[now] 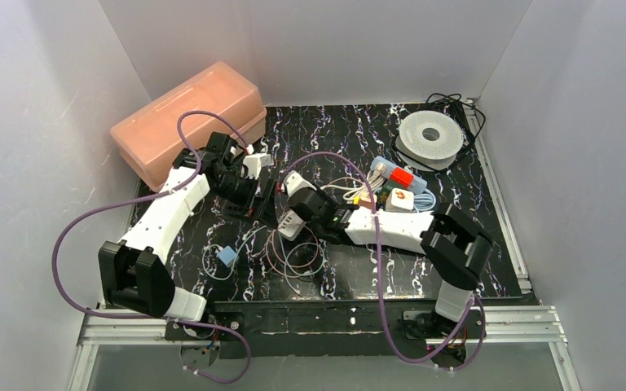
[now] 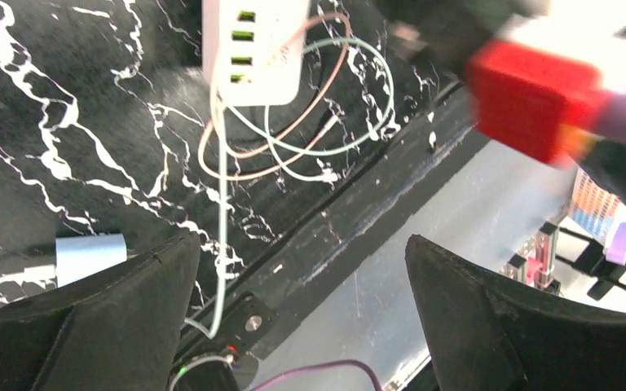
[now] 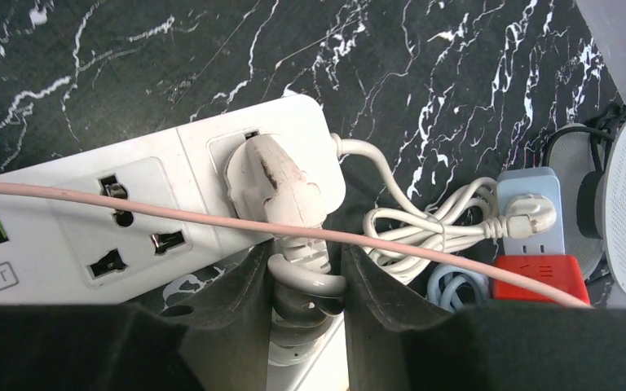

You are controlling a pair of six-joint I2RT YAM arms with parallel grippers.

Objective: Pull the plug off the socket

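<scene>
The white power strip [image 3: 90, 236] lies under my right gripper, seen in the right wrist view with a white plug [image 3: 281, 191] in its end socket. My right gripper has its fingers around the plug's lower part and cable end; how firmly is unclear. A pink cable crosses over the plug. In the left wrist view my left gripper is open, above the marble surface near the strip's USB end [image 2: 251, 57], nothing between its fingers.
Coiled white cables [image 3: 424, 228], a blue adapter with red block [image 3: 542, 277] and a white spool [image 1: 429, 138] lie right and behind. A small blue block [image 2: 90, 261] sits front left. A pink box [image 1: 187, 118] fills the back left.
</scene>
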